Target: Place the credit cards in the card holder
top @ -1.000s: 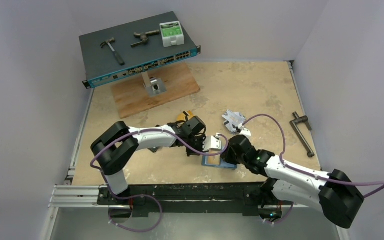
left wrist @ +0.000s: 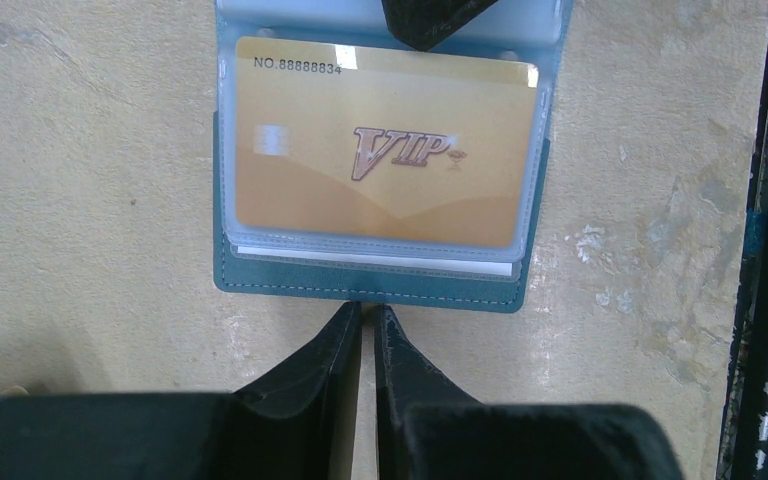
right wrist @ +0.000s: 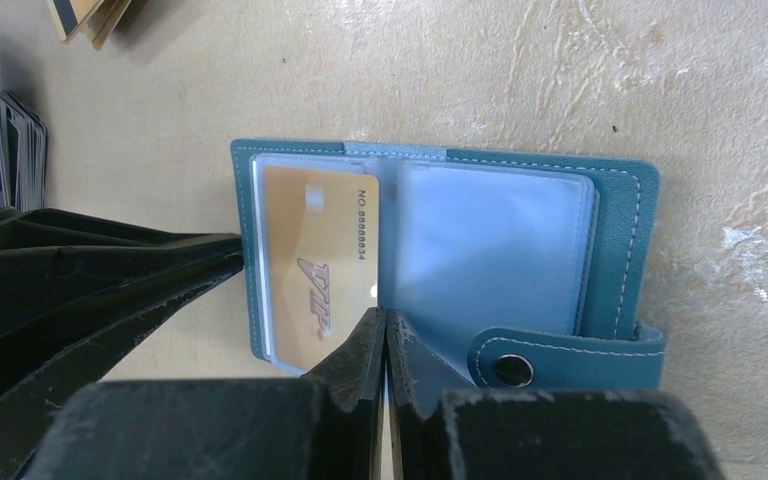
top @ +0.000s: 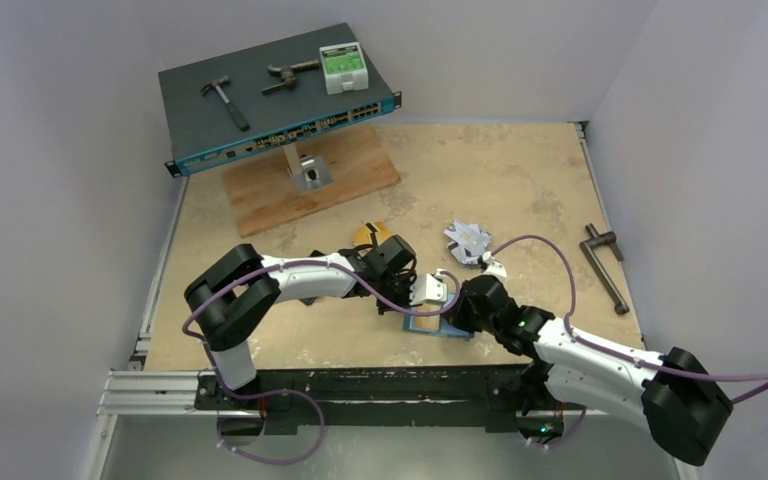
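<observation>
The blue card holder (top: 456, 328) (left wrist: 370, 290) (right wrist: 620, 250) lies open on the table with a gold VIP card (left wrist: 390, 180) (right wrist: 310, 260) in a clear sleeve on one side and an empty-looking sleeve beside it. My left gripper is shut on the holder's outer edge. My right gripper is shut, its tips at the inner edge of the gold card, with nothing clearly between them.
Silver cards (top: 468, 240) are fanned behind the holder, yellow cards (top: 370, 232) behind the left arm. A metal tool (top: 605, 275) lies at the right. A rack device (top: 280, 90) with hammers stands at the back left.
In the top view my right arm has shifted slightly toward the front right over the last second; my left gripper has moved very slightly. The holder looks unmoved.
</observation>
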